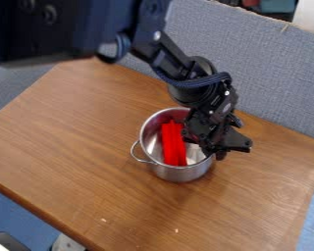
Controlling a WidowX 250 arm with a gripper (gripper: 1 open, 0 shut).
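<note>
A steel pot (171,172) with a wire handle stands on the wooden table, right of the middle. Inside it lies a red object (173,144), upright along the pot's length, on a pale interior. My black gripper (220,147) is low over the pot's right rim, hiding part of that side; whether its fingers are open or shut on the rim is unclear.
The wooden table (81,137) is clear to the left and front. A grey padded wall (258,59) runs along the back. A light blue strip (310,221) lies at the right edge.
</note>
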